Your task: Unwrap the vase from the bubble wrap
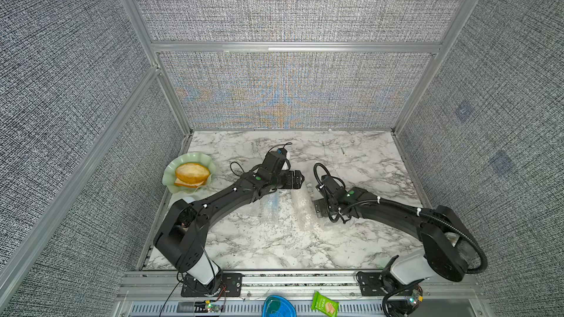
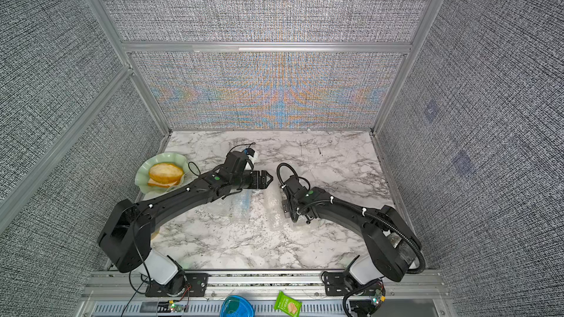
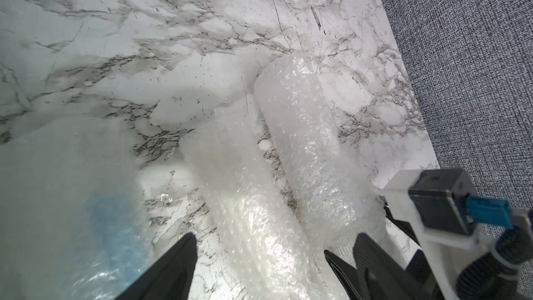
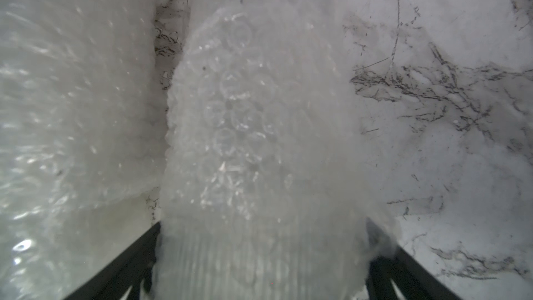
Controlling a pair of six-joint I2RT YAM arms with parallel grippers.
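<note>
Two long pieces of bubble wrap lie side by side, a middle piece [image 3: 249, 205] and a right-hand piece [image 3: 311, 150]. A flatter sheet with a blue patch [image 3: 113, 233] is farther left. No vase can be made out. My left gripper [image 1: 302, 179] is part open above the top of the middle piece; in the left wrist view its fingers [image 3: 175, 269] stand apart, with wrap visible between them. My right gripper is open over the right-hand piece, one finger on either side of it. Whether either gripper touches the wrap is unclear.
A green scalloped plate [image 1: 171, 171] with bread [image 1: 192, 172] stands at the left edge. A blue container [image 1: 279, 307] and a green packet [image 1: 325, 304] are beyond the front rail. The back and right of the table are clear.
</note>
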